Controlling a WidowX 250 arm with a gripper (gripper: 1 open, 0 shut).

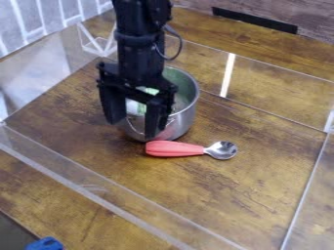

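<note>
My black gripper (pixel 137 109) is lowered over a metal pot (pixel 182 112), its open fingers at the pot's near left side; the body of the gripper hides much of the pot. A pale green object (pixel 152 85) shows inside the pot, mostly hidden. In front of the pot lies a spoon with a pink handle (pixel 175 148) and a steel bowl (pixel 222 150).
The wooden table (pixel 261 200) is clear at the right and near left. Clear panels and edges run along the left and right. A blue object (pixel 45 243) sits at the bottom left corner.
</note>
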